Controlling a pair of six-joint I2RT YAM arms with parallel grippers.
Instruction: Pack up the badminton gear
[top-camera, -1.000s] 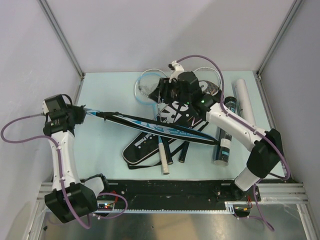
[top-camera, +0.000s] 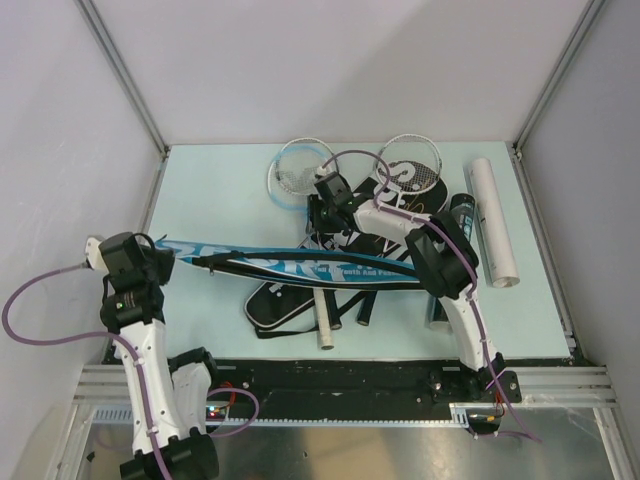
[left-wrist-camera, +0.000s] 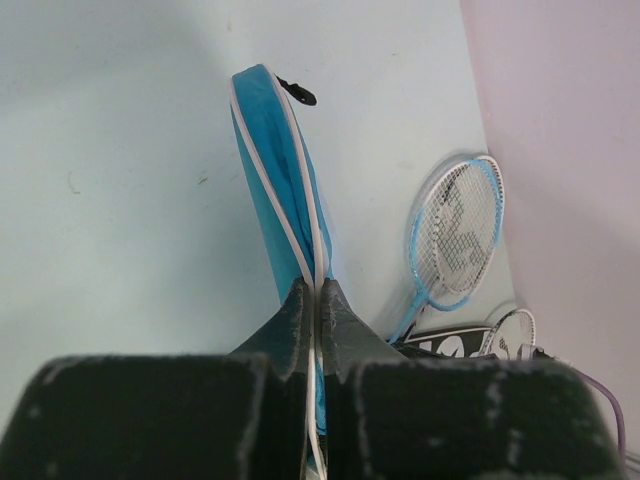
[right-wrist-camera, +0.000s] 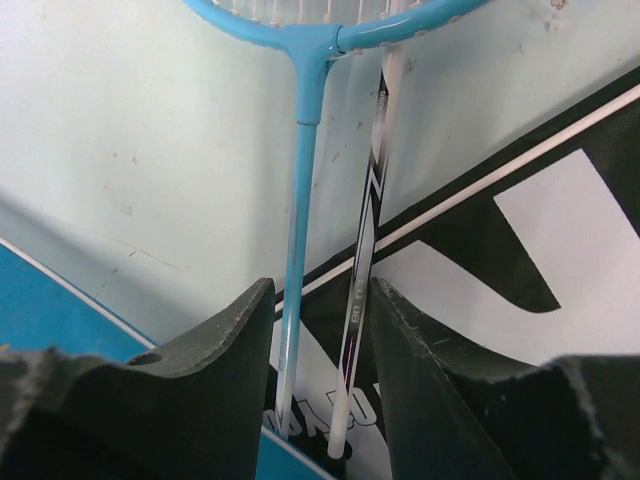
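Note:
A long blue, white and black bag (top-camera: 330, 268) stretches across the table. At its left end my left gripper (top-camera: 168, 257) is shut on the bag's edge, and the blue fabric (left-wrist-camera: 272, 120) extends beyond the fingers in the left wrist view. Two rackets overlap: the blue one (top-camera: 303, 150) and one with a white rim (top-camera: 269, 185). My right gripper stands open above their necks. The blue shaft (right-wrist-camera: 298, 225) and the white-and-dark shaft (right-wrist-camera: 362, 260) run between its fingers, not gripped. Part of both handles passes under the bag.
Another racket (top-camera: 436, 165) rests on a black cover (top-camera: 428, 200) at the back right. A white tube (top-camera: 492, 220) and a black tube (top-camera: 463, 208) lie along the right side. A second black cover (top-camera: 268, 308) is in front. The back left is clear.
My right gripper has come down and left onto the racket necks, remaining open. The left gripper has shifted slightly downward in the view with the bag's end, and the bag lies flatter.

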